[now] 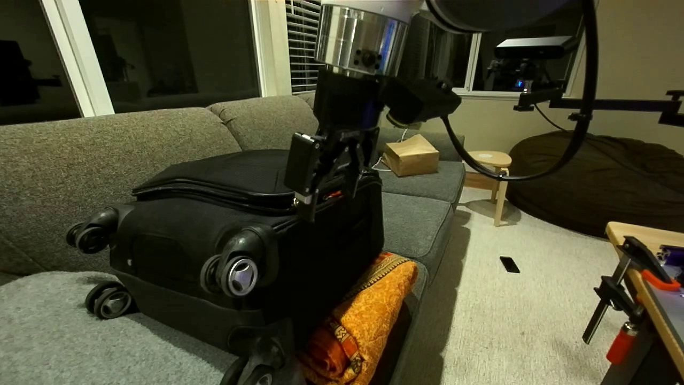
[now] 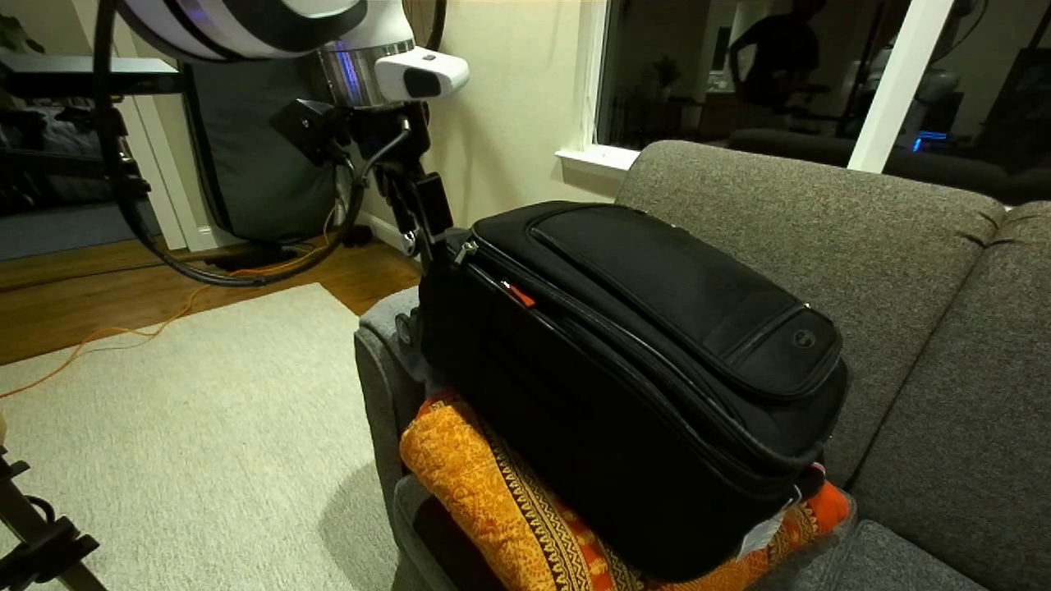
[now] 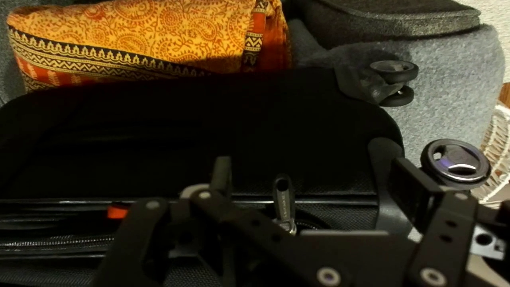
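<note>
A black suitcase point(image 1: 192, 224) lies on its side on the sofa, its zipped edge facing up toward the arm. My gripper is open over that edge, fingers spread apart. In the wrist view a metal zipper pull point(image 3: 284, 203) appears between the two fingers, nearer the left one, and neither finger is closed on it. In exterior view 2 the gripper point(image 2: 429, 246) is at the wheel end of the suitcase, close to the zipper pull point(image 2: 465, 252). Whether a finger touches the fabric I cannot tell. A small red tag point(image 2: 518, 295) shows farther along the zip.
An orange patterned blanket point(image 1: 368, 314) is folded beneath the suitcase's side. Caster wheels point(image 3: 455, 162) stick out close to the right finger. Behind the suitcase rises the sofa backrest point(image 2: 768, 187). Carpet point(image 1: 500, 314) beside the sofa is mostly clear, with a dark phone-like object point(image 1: 510, 264) on it.
</note>
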